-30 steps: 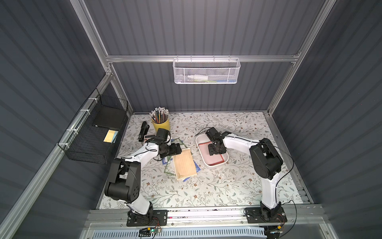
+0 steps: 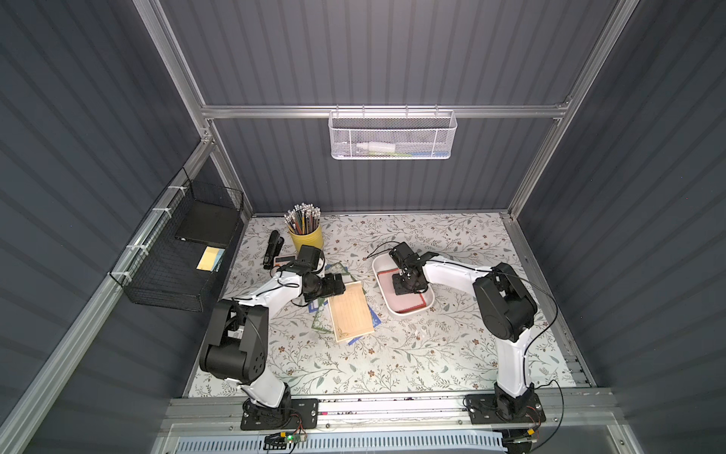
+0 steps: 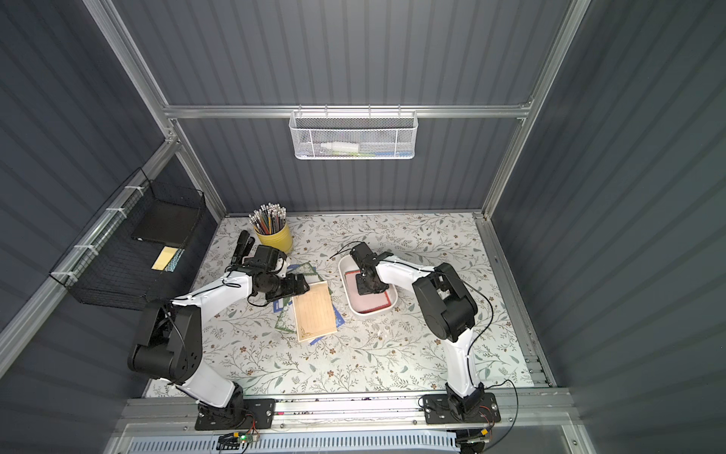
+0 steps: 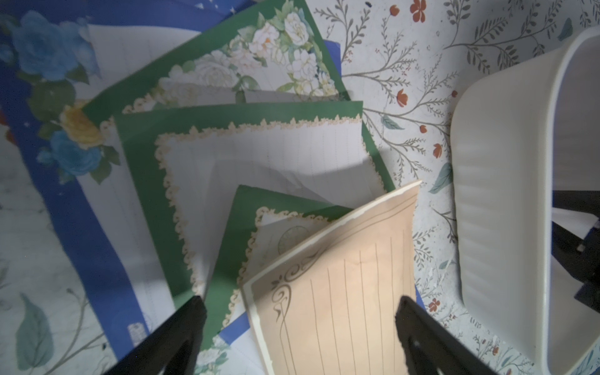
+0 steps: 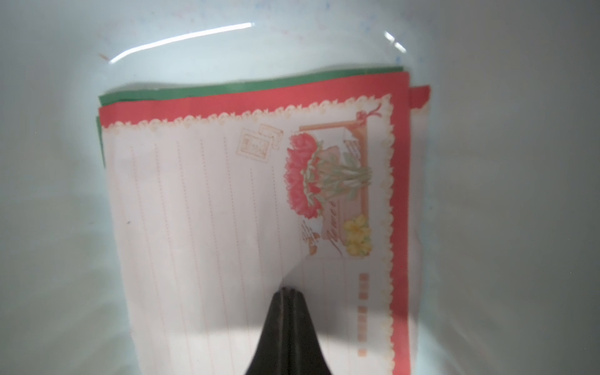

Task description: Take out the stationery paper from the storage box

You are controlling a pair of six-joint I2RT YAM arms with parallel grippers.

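Note:
A white storage box [image 2: 382, 261] sits right of centre, holding red- and green-bordered stationery paper [image 5: 206, 187]. My right gripper is down inside the box over the top sheet, fingertips together, with nothing visible between them. Left of the box lie blue, green and cream sheets [image 2: 350, 310] in a loose pile, the cream one [image 4: 331, 293] on top. My left gripper is open above that pile, fingers apart on either side of the cream sheet, holding nothing visible.
A yellow cup of pencils [image 2: 305, 239] and a black stapler [image 2: 272, 249] stand at the back left. A black wire basket [image 2: 166, 280] hangs on the left wall, a white mesh basket [image 2: 391, 136] on the back wall. Table areas at front and back right are clear.
Very little differs: both arms are nearly still, with at most a slight downward shift of the left gripper and the right one over the box.

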